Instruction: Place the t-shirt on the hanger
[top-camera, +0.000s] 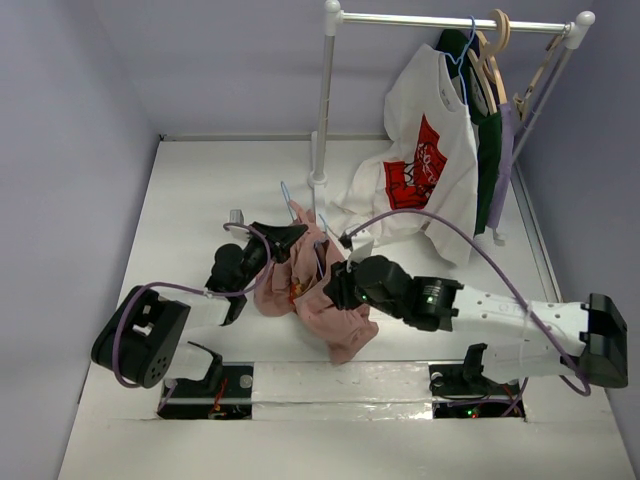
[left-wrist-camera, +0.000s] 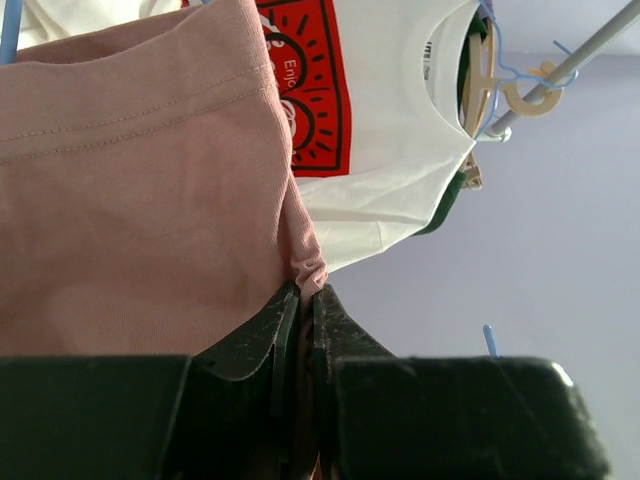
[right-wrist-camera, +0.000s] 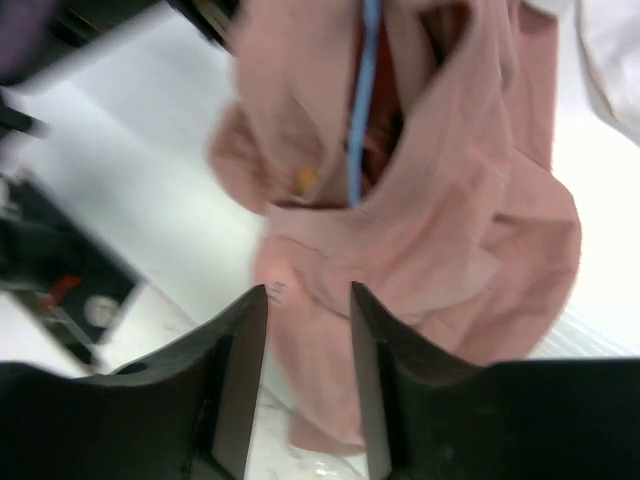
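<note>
The pink t-shirt (top-camera: 335, 325) hangs bunched from my left gripper (top-camera: 303, 232), its lower part spread over the table. In the left wrist view the fingers of the left gripper pinch the edge of the shirt (left-wrist-camera: 150, 200). A blue hanger (top-camera: 285, 192) pokes out above the cloth; in the right wrist view one bar of the hanger (right-wrist-camera: 362, 110) runs down into the shirt's opening. My right gripper stands open over the shirt (right-wrist-camera: 440, 230), its fingers apart with no cloth visibly gripped between them.
A white rack (top-camera: 455, 20) stands at the back, holding a white shirt (top-camera: 440, 150) with a red print, green and purple garments and wooden hangers (top-camera: 498, 35). The table's left side (top-camera: 190, 190) is clear.
</note>
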